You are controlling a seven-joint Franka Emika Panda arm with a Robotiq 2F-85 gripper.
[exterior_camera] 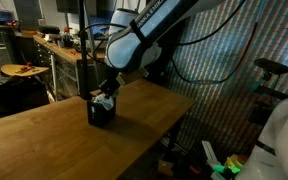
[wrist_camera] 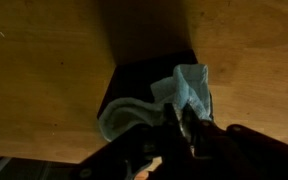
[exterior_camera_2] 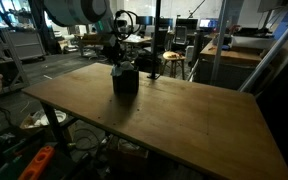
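Note:
A light blue-white cloth (wrist_camera: pixel 191 88) is pinched in my gripper, whose fingers are dark and stand out clearly against it. Beneath it stands a black open-topped box (exterior_camera: pixel 102 117) on the wooden table. Part of the cloth (exterior_camera: pixel 106 101) shows at the box's mouth in exterior view 1. Seen from the other side, the gripper (exterior_camera_2: pixel 115 65) is right over the box (exterior_camera_2: pixel 126 83), with the cloth bunched at its left rim. From above, the cloth covers much of the opening, and a fold spreads over the near side. How deep it reaches inside is hidden.
The wooden table (exterior_camera_2: pixel 199 108) is bare around the box, with wide free room along its length. A dark upright post (exterior_camera: pixel 82 50) stands behind the box in exterior view 1. A yellow stool (exterior_camera: pixel 22 70) is farther back.

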